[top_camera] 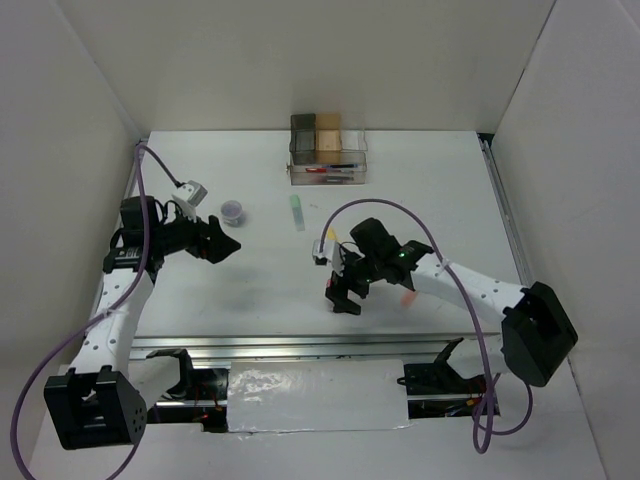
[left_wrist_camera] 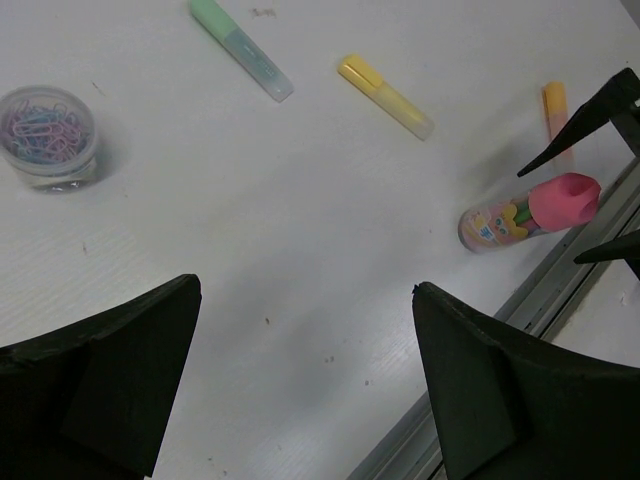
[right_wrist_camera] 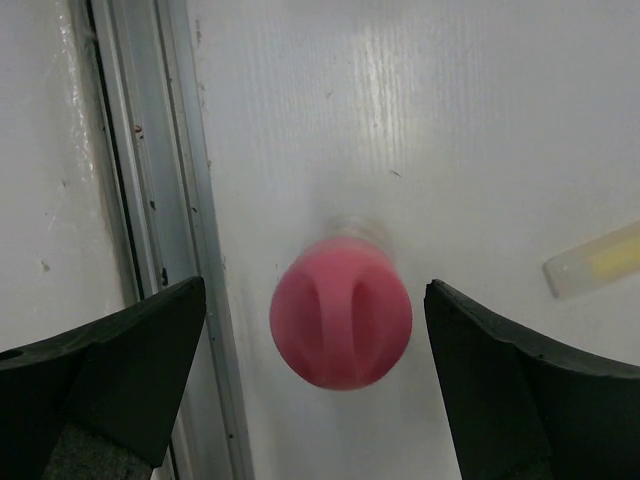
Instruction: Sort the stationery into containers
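A clear jar [left_wrist_camera: 488,226] with a pink cap [right_wrist_camera: 342,318] stands upright near the table's front edge. My right gripper is open over it, its fingers on either side of the cap with gaps showing; from above, the right hand mostly hides the jar. Out over the left part of the table, my left gripper [top_camera: 228,246] stays open and empty. Close to it is a round tub of paper clips [left_wrist_camera: 48,135]. Green [top_camera: 297,212], yellow [left_wrist_camera: 385,96] and orange [top_camera: 408,297] highlighters lie loose on the white table.
At the back, an organizer [top_camera: 328,180] has black, brown and clear compartments, with several pens in its front one. A metal rail [top_camera: 290,348] runs along the front edge. Open table lies between the two hands.
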